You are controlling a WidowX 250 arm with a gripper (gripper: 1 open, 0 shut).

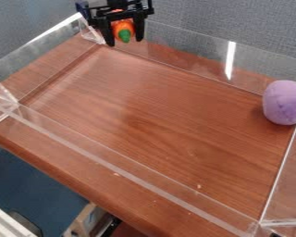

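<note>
My black gripper point(122, 28) is at the top of the view, near the back-left part of the clear-walled enclosure. An orange object with a green end point(123, 34) sits between its fingers, apparently held, above or against the back wall. A round, pale purple object point(284, 102) rests at the right edge, by the right wall.
The wooden floor point(144, 130) inside the transparent walls point(200, 51) is bare across the middle and front. Outside at lower left are a blue surface point(27, 176) and some equipment at the bottom corner.
</note>
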